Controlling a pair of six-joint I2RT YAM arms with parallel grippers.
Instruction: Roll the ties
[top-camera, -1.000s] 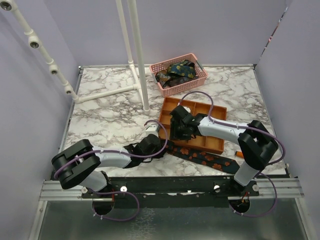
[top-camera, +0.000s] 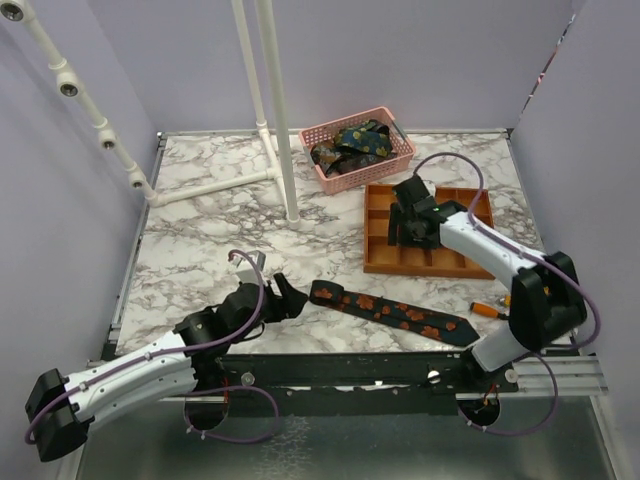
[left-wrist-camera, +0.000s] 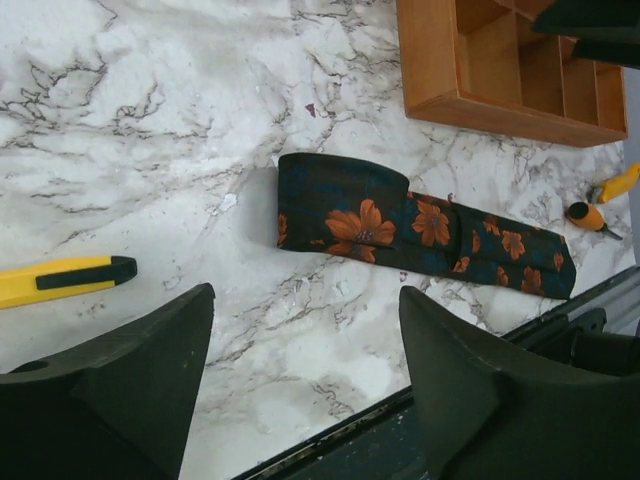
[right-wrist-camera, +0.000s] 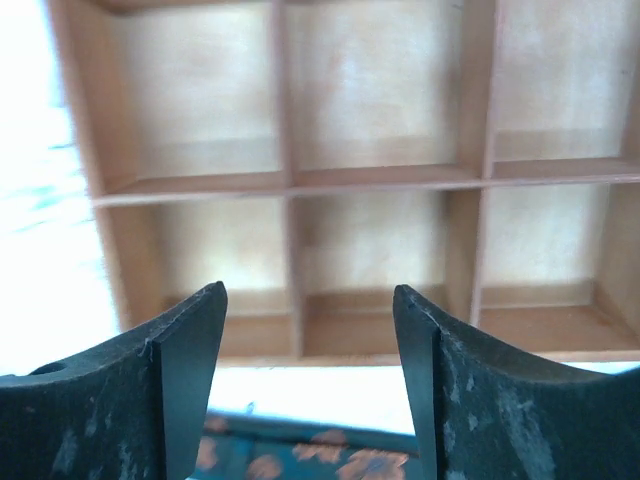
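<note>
A dark tie with orange flowers (top-camera: 400, 314) lies along the front of the table, its left end rolled or folded over into a thicker part (left-wrist-camera: 342, 205). My left gripper (top-camera: 283, 297) is open just left of that end, with only bare marble between its fingers in the left wrist view. Over the wooden compartment box (top-camera: 384, 256) is my right gripper (top-camera: 405, 228), also open. Its fingers (right-wrist-camera: 190, 350) show in front of the box's empty near compartments, and the blurred tie shows below. Whether they touch the box cannot be told.
A pink basket (top-camera: 345, 181) with dark patterned cloth stands at the back. White pipes (top-camera: 280, 110) rise left of it. An orange-handled tool (top-camera: 488, 311) lies at the right. A yellow-and-black tool (left-wrist-camera: 70, 280) shows in the left wrist view. The left half of the table is mostly clear, with the yellow-and-black tool lying on it.
The box has shifted right, away from the tie, and my right gripper has moved right with it. My left arm has drawn back to the left from the tie's end.
</note>
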